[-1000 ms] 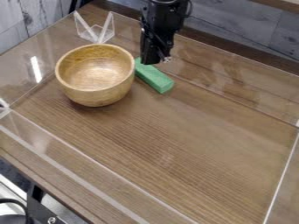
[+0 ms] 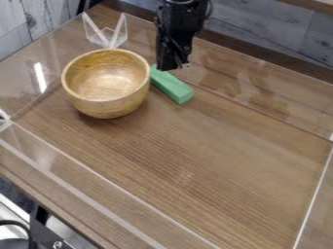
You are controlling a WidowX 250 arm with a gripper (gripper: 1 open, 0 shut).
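A black robot gripper [image 2: 176, 47] hangs at the top centre of the camera view, above the table and behind a green block [image 2: 170, 86]. Whether its fingers are open or shut is hard to tell. The green block lies flat on the wooden table, just right of a light wooden bowl [image 2: 105, 92], which appears empty.
Clear translucent pieces of plastic or tape [image 2: 107, 33] stand at the back left. The table [image 2: 208, 175] is bare across the front and right. Walls edge it at the back and left, and a dark cable lies at the bottom left corner.
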